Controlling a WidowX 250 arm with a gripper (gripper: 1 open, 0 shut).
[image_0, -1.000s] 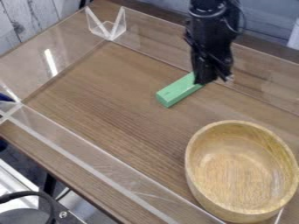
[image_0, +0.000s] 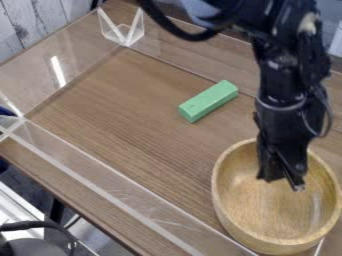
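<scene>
My dark robot arm comes down from the top of the view to a gripper (image_0: 286, 172) at the back rim of a wooden bowl (image_0: 274, 225) at the lower right. The gripper is low over or just inside the bowl and looks shut, with nothing visible between its fingers. A green block (image_0: 209, 100) lies on the wooden table behind and left of the bowl.
A clear plastic piece (image_0: 120, 28) stands at the back left. The left and middle of the table (image_0: 114, 110) are bare. A clear edge strip runs along the front left, with dark cables beyond it.
The arm has moved from beside the green block toward the front right, down to the bowl. The green block and bowl stay where they were.
</scene>
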